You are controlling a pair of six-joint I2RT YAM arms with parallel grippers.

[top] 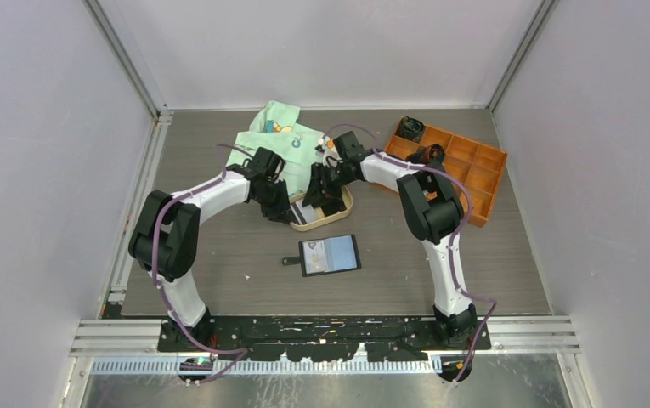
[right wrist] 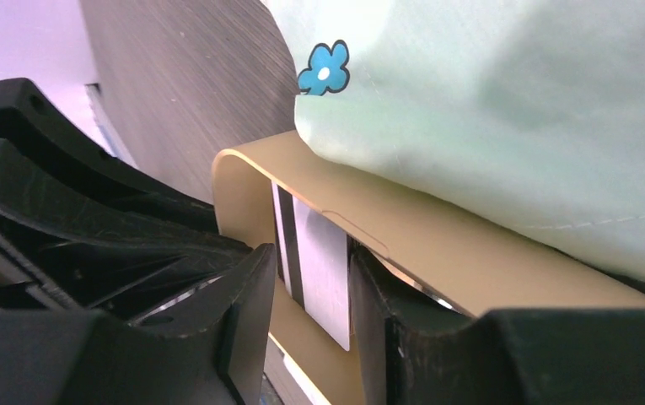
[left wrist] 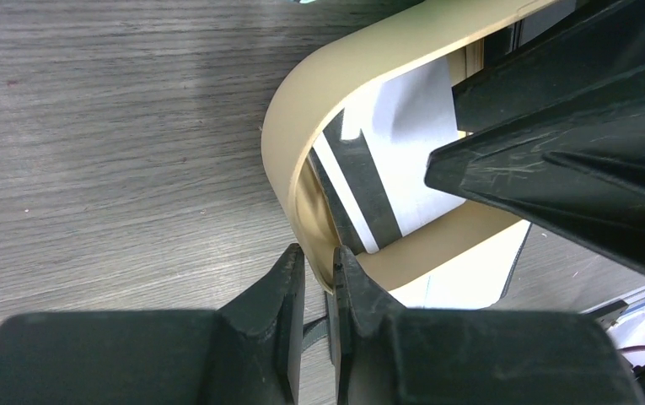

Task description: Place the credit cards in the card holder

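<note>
An oval cream tray [top: 348, 206] holds a white card with a black stripe [top: 301, 212]. My left gripper is shut on the tray's rim [left wrist: 281, 156], at the end beside the striped card [left wrist: 411, 139]. Inside the tray, my right gripper stands part open, one finger to each side of the white card [right wrist: 323, 270]; whether both touch it, I cannot tell. More cards show only as edges. In front of the tray lies the open black card holder [top: 330, 255], with clear pockets and a strap on its left.
A pale green cloth [top: 291, 140] lies right behind the tray. The orange compartment box [top: 478, 166] with dark items stands at the back right. Bare table surrounds the card holder.
</note>
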